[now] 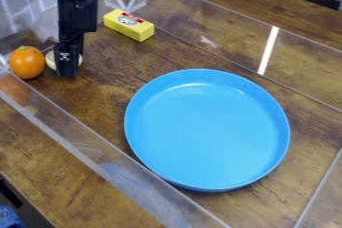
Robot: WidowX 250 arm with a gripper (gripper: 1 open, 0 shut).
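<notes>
My black gripper point(67, 60) is at the upper left, its fingers reaching down around a pale round object point(52, 58) that is partly hidden by them. The view is small, and the fingertips are hard to make out. An orange fruit point(27, 63) sits just left of the pale object. Farther right and behind, a yellow box point(127, 24) with a label lies on the wooden surface.
A large blue plate point(206, 130) fills the middle right of the wooden surface point(281, 32). Transparent walls border the left and lower left. The surface between the box and the plate is clear.
</notes>
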